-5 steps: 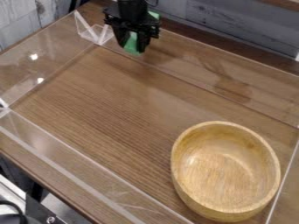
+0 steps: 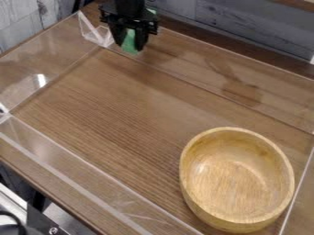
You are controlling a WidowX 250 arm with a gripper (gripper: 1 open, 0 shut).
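Note:
At the back of the wooden surface, top centre of the camera view, my black gripper (image 2: pixel 128 27) is shut on a small green object (image 2: pixel 130 42), which hangs below it; its exact shape is too small to tell. A clear, crumpled plastic item (image 2: pixel 95 31) is just left of the gripper.
A large empty yellow bowl (image 2: pixel 236 177) sits at the front right. The middle and left of the wooden surface (image 2: pixel 117 128) are clear. The back and right walls border the area.
My gripper and the green object have moved left and slightly up in the view, toward the back-left.

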